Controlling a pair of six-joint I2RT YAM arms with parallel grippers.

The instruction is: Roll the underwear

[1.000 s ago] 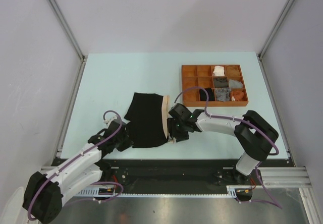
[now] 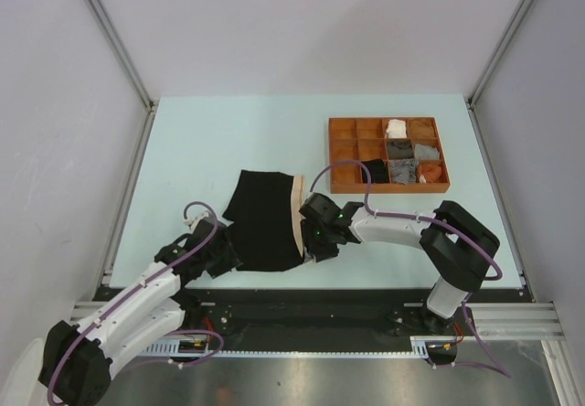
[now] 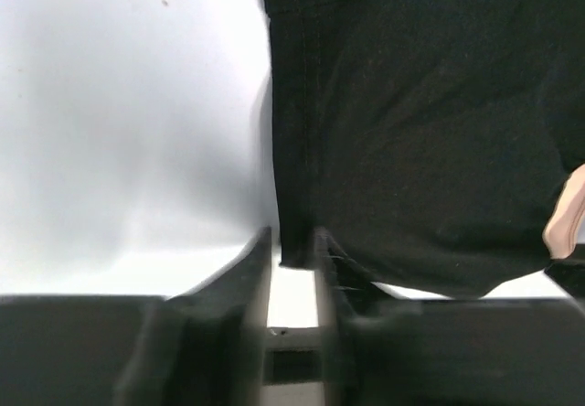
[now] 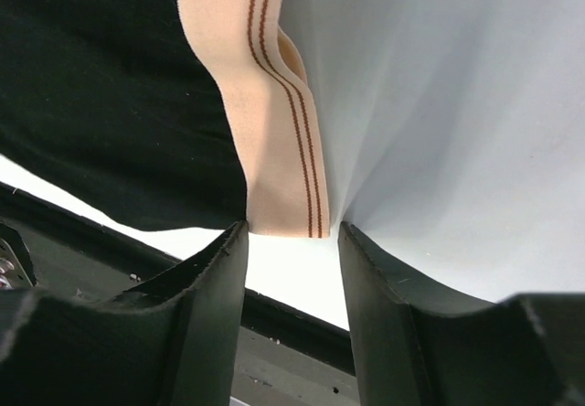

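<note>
Black underwear (image 2: pixel 261 216) lies spread flat on the white table, its pale peach waistband (image 2: pixel 297 214) along the right side. In the left wrist view the cloth's near-left corner (image 3: pixel 297 232) reaches in between the fingertips of my left gripper, which stands part open around it. In the right wrist view the striped end of the waistband (image 4: pixel 288 209) lies between the fingertips of my right gripper. Those fingers are apart, with a gap on the right side of the band. From above, both grippers cover the near corners of the cloth.
An orange-brown divided box (image 2: pixel 343 159) stands at the back right, several of its compartments holding folded cloths. The table's dark front edge (image 2: pixel 302 301) runs close to the near hem. Clear table (image 2: pixel 228 132) lies behind the underwear.
Both grippers have shifted slightly, the right one a little to the left and nearer the front edge. The near part of the underwear has shifted slightly toward the front edge.
</note>
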